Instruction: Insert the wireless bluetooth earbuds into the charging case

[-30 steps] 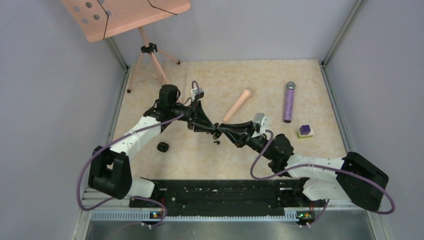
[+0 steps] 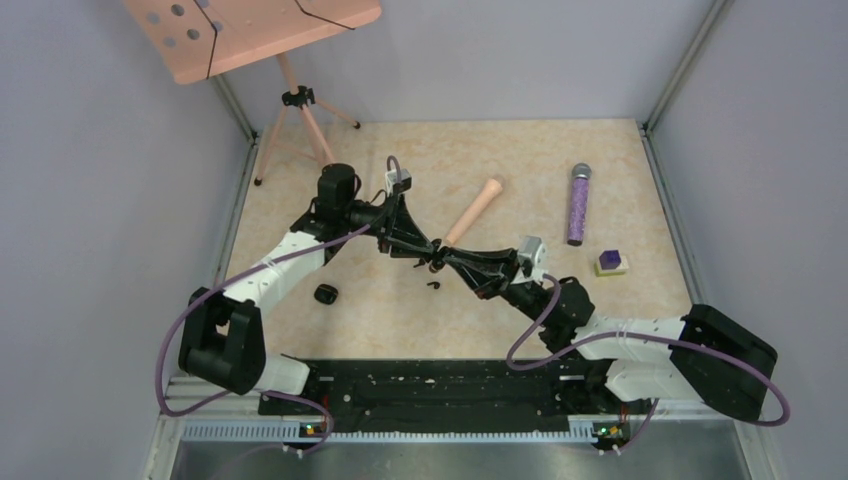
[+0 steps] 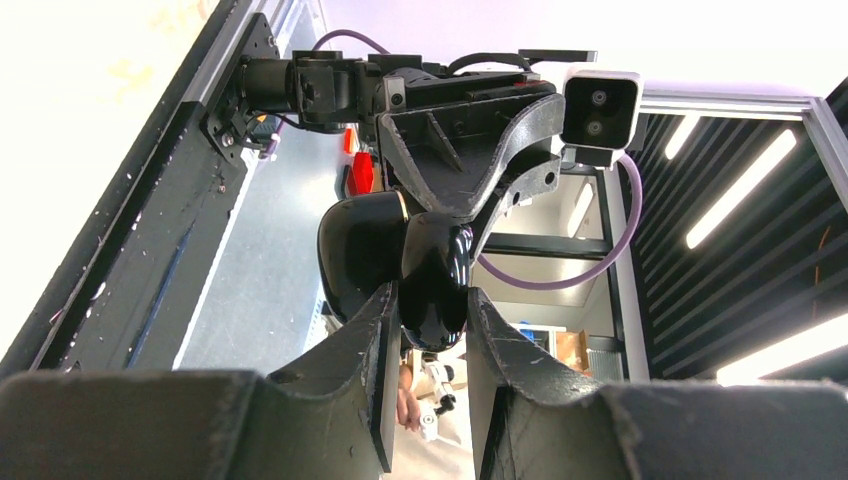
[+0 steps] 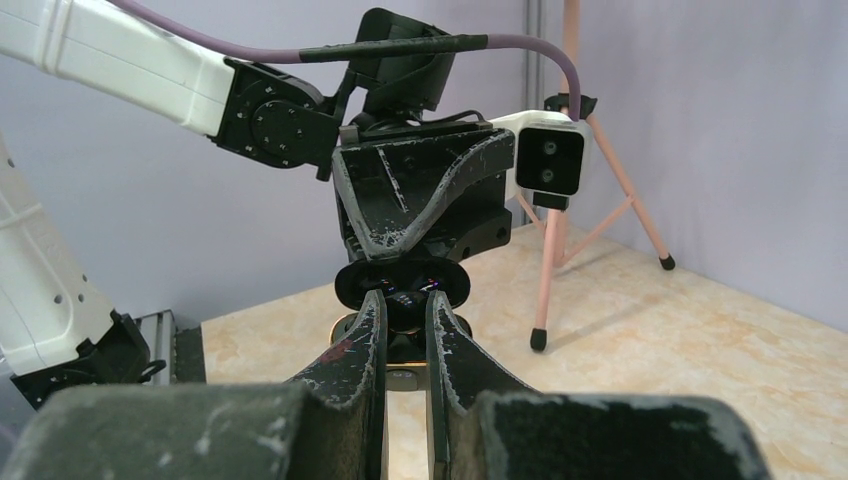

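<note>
The black charging case [image 3: 432,285] is shut in my left gripper, upright between its fingertips in the left wrist view, with a second dark curved part [image 3: 355,255] behind it. In the right wrist view the case's raised dark lid [image 4: 360,282] and gold-edged body show behind the fingertips of my right gripper, which has a small dark object between them; whether it grips it is unclear. The two grippers meet at mid-table in the top view. A small black earbud [image 2: 433,285] lies on the table below them.
A black box [image 2: 326,294] lies at left. A beige stick [image 2: 475,210], a purple microphone [image 2: 578,205] and a small block [image 2: 611,262] lie at back and right. A pink stand [image 2: 307,110] stands back left. The front table is clear.
My right gripper and arm have shifted slightly to the right and toward the front over the last second; the left gripper has moved very little.
</note>
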